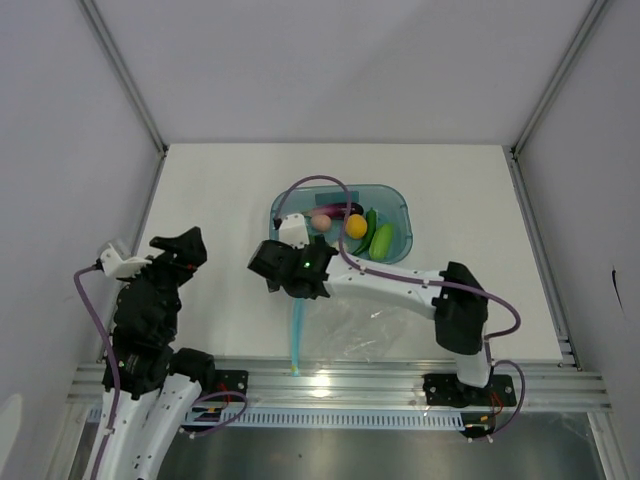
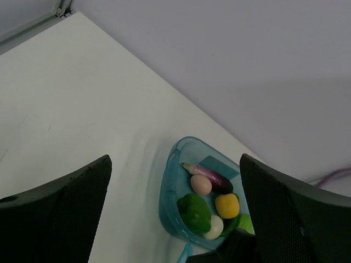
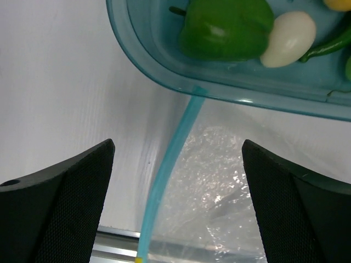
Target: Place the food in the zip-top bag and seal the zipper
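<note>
A teal container holds food: eggplant, green pepper, white egg, pink egg, yellow fruit, long chili and another green vegetable. The clear bag, with its teal zipper strip, lies flat below the container. My right gripper hangs open over the strip and bag, just near of the container, partly hiding them in the top view. My left gripper is open at the left of the table, nothing between its fingers.
The white table is clear left, right and behind the container. Walls and metal rails border it, with a rail along the near edge.
</note>
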